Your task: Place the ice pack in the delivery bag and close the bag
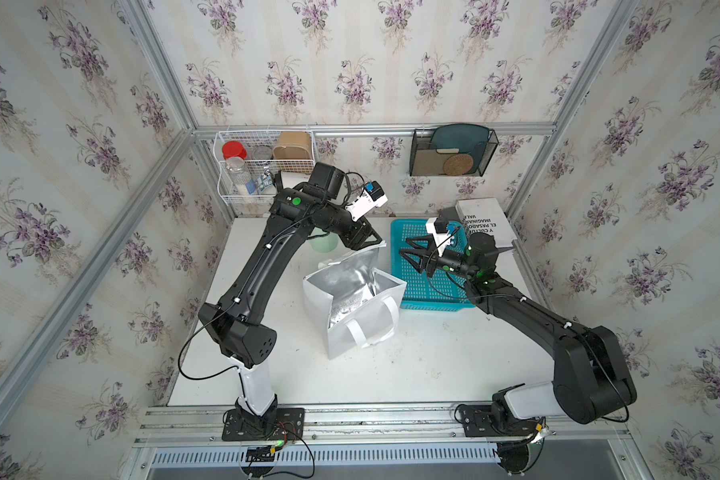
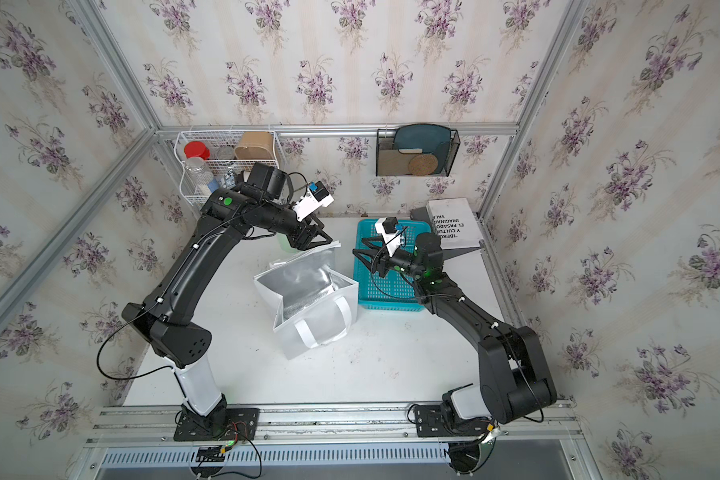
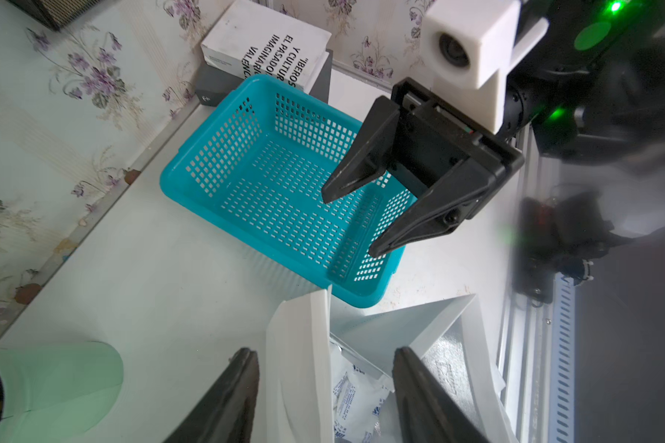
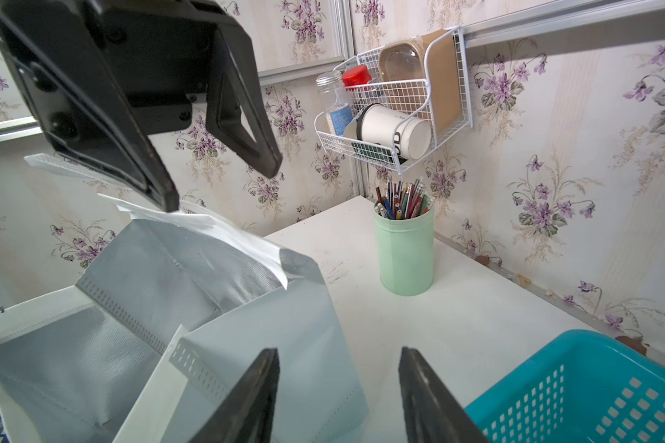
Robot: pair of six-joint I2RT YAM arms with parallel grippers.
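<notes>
The white delivery bag (image 1: 328,320) stands open mid-table, lined with silver. A white printed pack, likely the ice pack (image 3: 354,402), lies inside it in the left wrist view. My left gripper (image 1: 361,238) hangs above the bag's rear rim and flap, fingers apart, nothing seen between them. My right gripper is over the left part of the teal basket (image 2: 396,296), beside the bag, fingers apart and empty. The basket's floor shows bare in the left wrist view.
A green pencil cup (image 4: 404,258) stands at the back left, below a wire shelf (image 2: 216,184). Books (image 1: 484,224) lie at the back right. The front of the table is clear.
</notes>
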